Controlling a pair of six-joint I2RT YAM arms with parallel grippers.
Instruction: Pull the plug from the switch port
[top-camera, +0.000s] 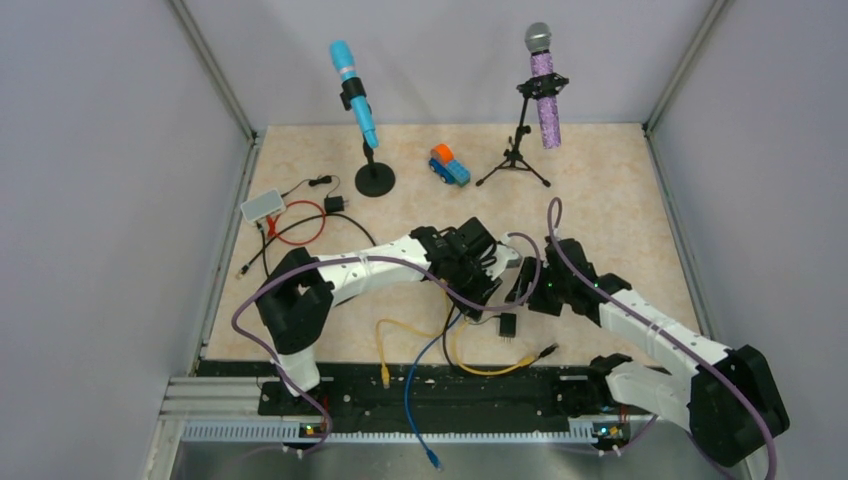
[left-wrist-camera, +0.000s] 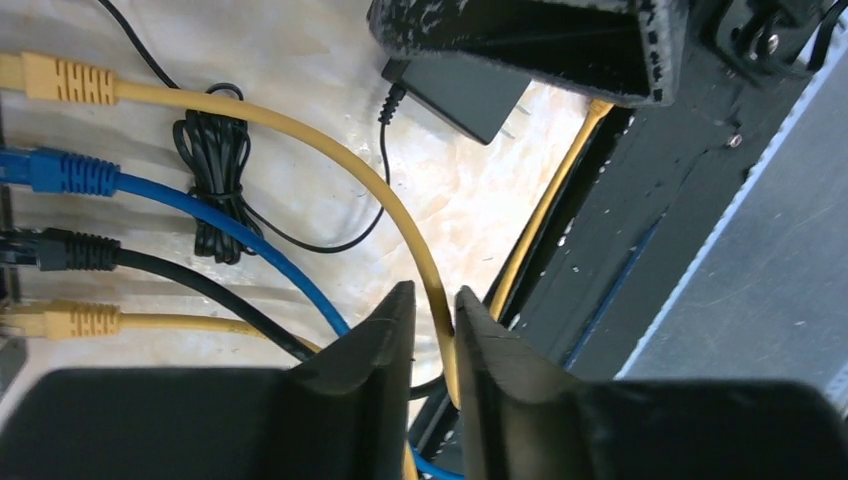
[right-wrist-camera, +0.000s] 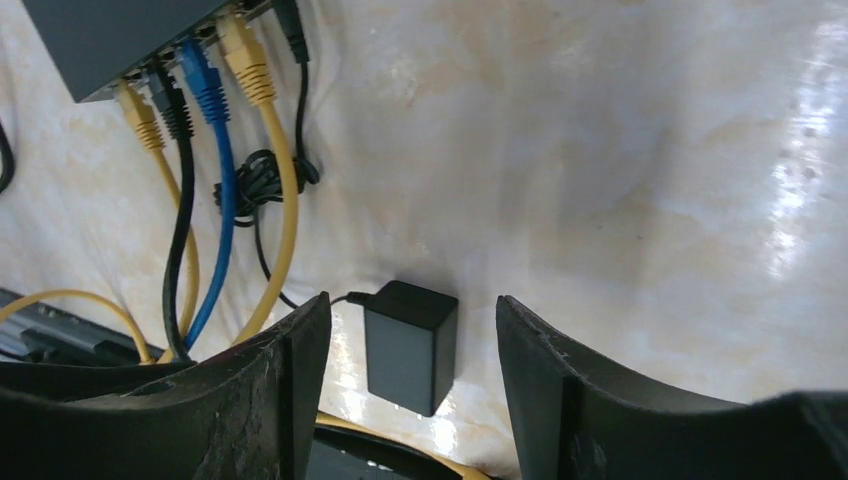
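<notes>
A dark switch (right-wrist-camera: 140, 38) has several cables in its ports: a yellow plug (right-wrist-camera: 241, 55), a blue plug (right-wrist-camera: 203, 80), a black plug and another yellow plug (right-wrist-camera: 141, 120). In the left wrist view the upper yellow plug (left-wrist-camera: 68, 79) sits at the left edge, and its yellow cable (left-wrist-camera: 365, 172) curves down between the fingertips of my left gripper. Those fingers are part open, with a narrow gap around the cable. My right gripper is wide open over the table, a black power adapter showing beyond its fingers.
The power adapter (top-camera: 508, 325) and a bundled thin cord (left-wrist-camera: 215, 170) lie near the cables. Loose cable ends reach the front edge. A toy car (top-camera: 449, 165), two microphone stands and a white box (top-camera: 263, 206) stand farther back. The right part of the table is free.
</notes>
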